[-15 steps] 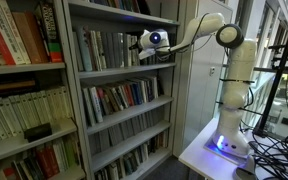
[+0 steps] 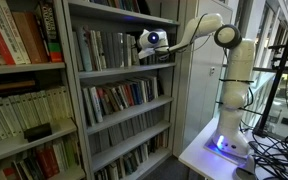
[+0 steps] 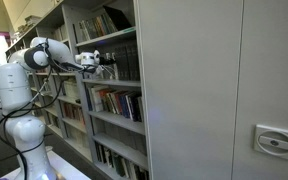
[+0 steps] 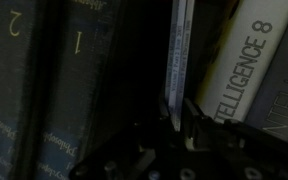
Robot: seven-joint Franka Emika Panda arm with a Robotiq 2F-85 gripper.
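Note:
In the wrist view, a thin book with a pale spine [image 4: 180, 45] stands between a dark gap and a thicker volume. My gripper is shut on its lower end, with dark fingers on both sides of the spine. Most of the book's cover is hidden in shadow. From outside, my gripper [image 2: 142, 48] is at the upper shelf of the tall grey bookcase, level with a row of books [image 2: 109, 49]. The second exterior view also has the gripper [image 3: 102, 67] at that shelf, too small for detail.
To the left in the wrist view are dark volumes with gold lettering [image 4: 79, 85]; close on the right is a white "Intelligence 8" book [image 4: 242, 60]. Bookcase boards [image 2: 124, 71] run just below the row. A white table [image 2: 209, 158] carries the arm's base.
The arm's wrist has shifted slightly at the upper shelf, its white end sitting a little further left. The shelves and books look the same.

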